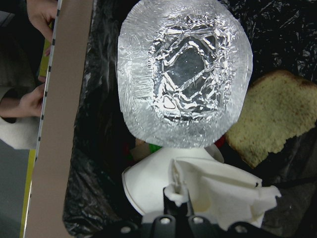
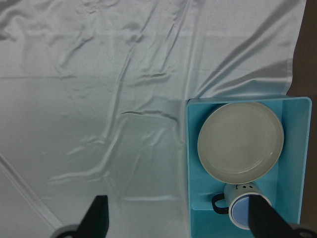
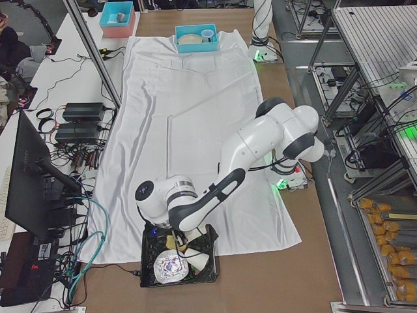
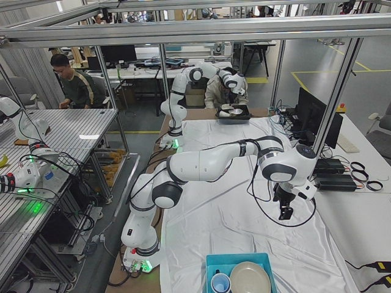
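Note:
In the left wrist view my left gripper is over the black-lined bin (image 3: 146,267), shut on a crumpled white napkin (image 1: 230,193). Under and around it are a white paper cup (image 1: 143,183), a foil dish (image 1: 138,74) and a piece of bread (image 1: 272,109). In the right wrist view my right gripper stands open above the white cloth, left of and over the edge of a blue tub (image 2: 292,148) with a beige plate (image 2: 240,141) and a mug (image 2: 240,210).
The white cloth (image 3: 163,98) is mostly clear between bin and tub. A monitor (image 3: 29,176) and cables line one side; a metal-frame table (image 3: 371,52) stands on the other. People (image 4: 76,85) are beyond the bench.

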